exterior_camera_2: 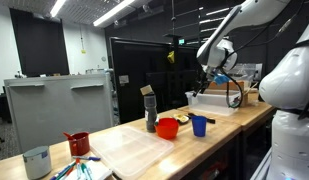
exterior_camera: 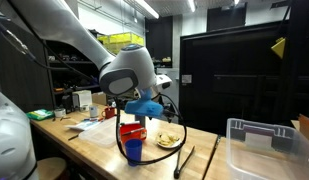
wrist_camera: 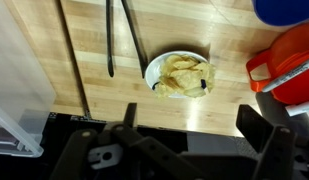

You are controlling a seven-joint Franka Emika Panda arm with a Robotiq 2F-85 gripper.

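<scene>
In the wrist view my gripper is open, its dark fingers wide apart at the lower edge with nothing between them. A white bowl of yellowish chips (wrist_camera: 182, 75) lies on the wooden table below, just ahead of the gap. To its right is a red container (wrist_camera: 286, 62) with a marker across it, partly cut off by the frame. Part of a blue cup (wrist_camera: 284, 8) shows in the top right corner. The arm holds the gripper above the table in both exterior views.
Dark, thin sticks (wrist_camera: 132, 30) lie left of the bowl. A clear plastic bin (exterior_camera: 266, 145) stands on the right in exterior view 1. In exterior view 2, a tall dark canister (exterior_camera_2: 150, 108), a red mug (exterior_camera_2: 79, 144) and a grey pot (exterior_camera_2: 37, 160) stand farther along the table.
</scene>
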